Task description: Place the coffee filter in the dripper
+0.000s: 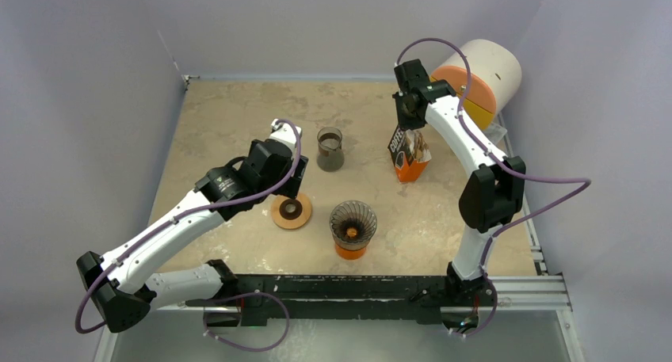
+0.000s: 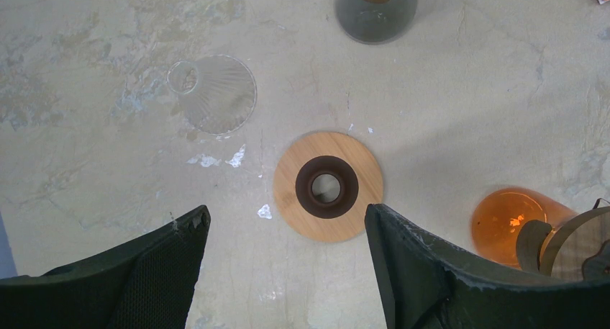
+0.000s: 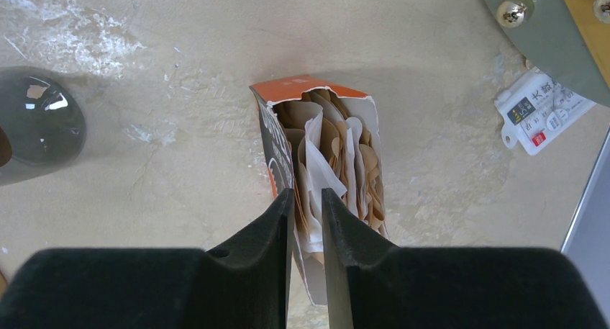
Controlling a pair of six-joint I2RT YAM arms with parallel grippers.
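Observation:
A box of paper filters (image 1: 409,160) stands open at the right of the table; in the right wrist view its white and brown filters (image 3: 327,163) fill it. My right gripper is just over the box, open with a narrow gap between its fingertips. The dripper (image 1: 353,219) sits on an orange base at front centre. My left gripper is open above a round wooden stand (image 2: 295,156) with a dark ring, nothing between its fingers.
A smoked glass carafe (image 1: 330,156) stands at back centre. A white and orange cylinder (image 1: 491,69) lies at the back right. A clear ribbed glass cone lies on the table's left part.

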